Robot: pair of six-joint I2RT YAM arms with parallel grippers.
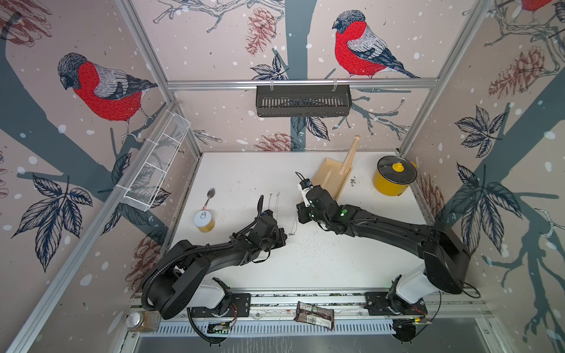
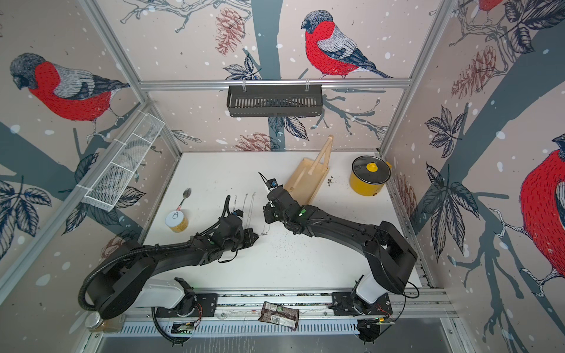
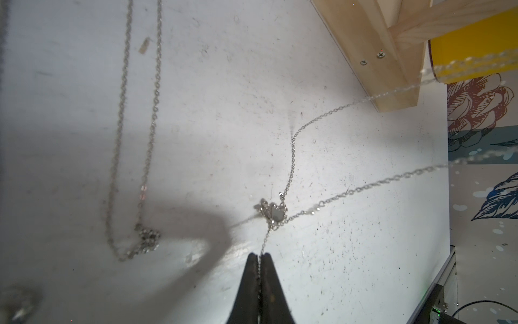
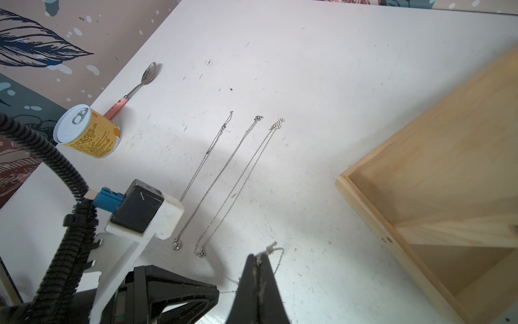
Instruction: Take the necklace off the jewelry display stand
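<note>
Three thin silver necklaces (image 4: 240, 178) lie side by side on the white table. Another chain, with a small pendant (image 3: 274, 215), runs into the tips of my left gripper, which is shut on it; beyond the pendant two strands rise out of the left wrist view to the right. My right gripper is shut, with a pale strand of chain at its tips, beside the wooden stand (image 4: 377, 216). Both grippers are near the middle of the table, the right one a little farther back.
A can (image 4: 91, 135) and a spoon (image 4: 124, 100) lie on the left. A yellow pot (image 1: 393, 182) stands at the back right. The front of the table (image 1: 329, 264) is mostly clear.
</note>
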